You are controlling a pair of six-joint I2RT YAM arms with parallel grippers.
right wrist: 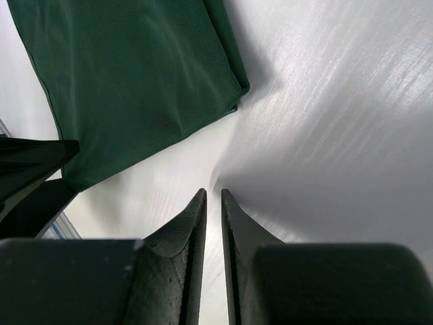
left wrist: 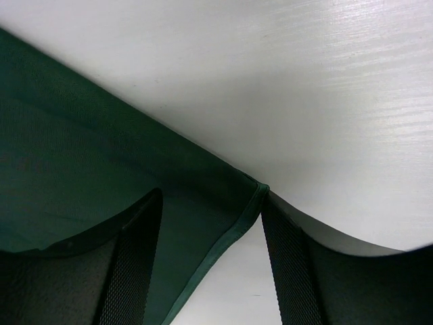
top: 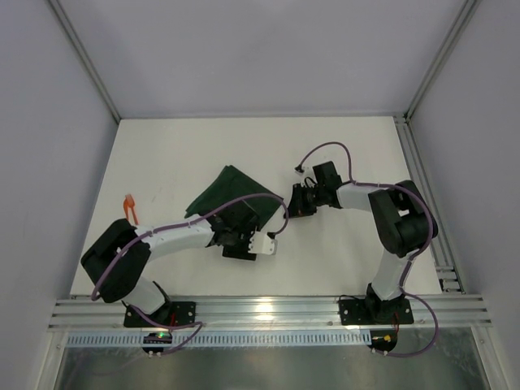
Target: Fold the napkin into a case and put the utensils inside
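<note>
The green napkin (top: 227, 188) lies folded on the white table, its near part hidden under my left arm in the top view. In the left wrist view, my left gripper is open, with a hemmed corner of the napkin (left wrist: 203, 183) between its fingers; the corner's tip is at the right finger. My right gripper is shut apart from a thin slit, with nothing in it. A folded napkin corner lies ahead of it, apart from the fingertips. Orange utensils (top: 130, 207) rest at the table's left.
Bare table (top: 341, 252) stretches to the right of the napkin and along the back. A metal rail (top: 268, 309) runs along the front edge. Left gripper fingers (right wrist: 34, 159) reach in from the left side of the right wrist view, close to the right gripper.
</note>
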